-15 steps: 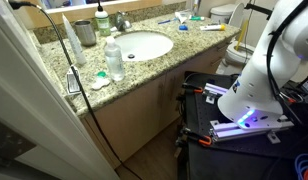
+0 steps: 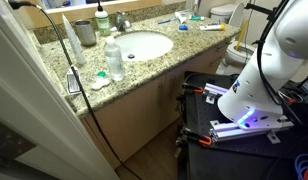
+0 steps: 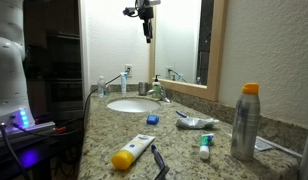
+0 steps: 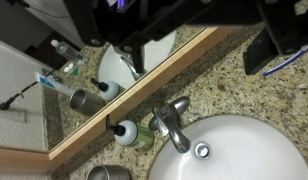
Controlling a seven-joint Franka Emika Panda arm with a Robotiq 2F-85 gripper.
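Note:
My gripper point(image 3: 138, 24) hangs high above the counter at the top of the second exterior view. In the wrist view its dark fingers point(image 4: 262, 52) stand wide apart, with nothing between them. Below it are the white sink basin point(image 4: 244, 150) and the metal faucet point(image 4: 171, 120). Beside the faucet stands a soap bottle point(image 4: 131, 133) with a dark pump, near a metal cup point(image 4: 107, 172). The first exterior view does not show the gripper, only the white arm base point(image 2: 252, 100) at the right.
A clear bottle point(image 2: 114, 60) stands left of the sink. Across the counter lie a yellow tube point(image 3: 132, 152), a small blue item point(image 3: 152, 120), a grey tube point(image 3: 197, 123) and a green-and-white tube point(image 3: 205, 147). A tall spray can point(image 3: 245, 125) is upright. The framed mirror point(image 3: 184, 48) backs the sink.

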